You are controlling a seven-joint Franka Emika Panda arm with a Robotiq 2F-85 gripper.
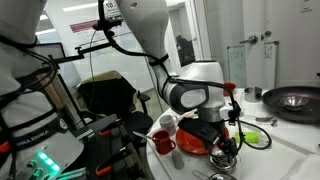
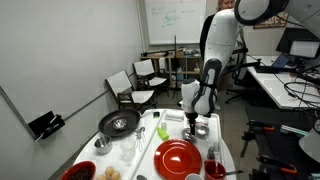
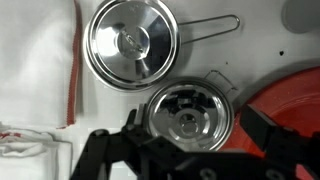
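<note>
In the wrist view my open gripper straddles a small round metal vessel [image 3: 188, 110] with a wire handle; both black fingers [image 3: 130, 140] show, one on each side of it. Whether they touch it I cannot tell. A second round metal vessel [image 3: 132, 42] with a longer wire handle lies beside it, outside the fingers. From the exterior side view, my gripper [image 1: 220, 146] is low over the table, hiding part of the near vessel [image 1: 223, 160].
A red plate [image 3: 285, 100] lies close to one finger. Near the arm are a red mug [image 1: 163, 143] and a white mug [image 1: 167, 122]. Further off stand a black frying pan [image 1: 293, 101] and a green item [image 1: 251, 137]. A cloth [image 3: 38, 55] borders the vessels.
</note>
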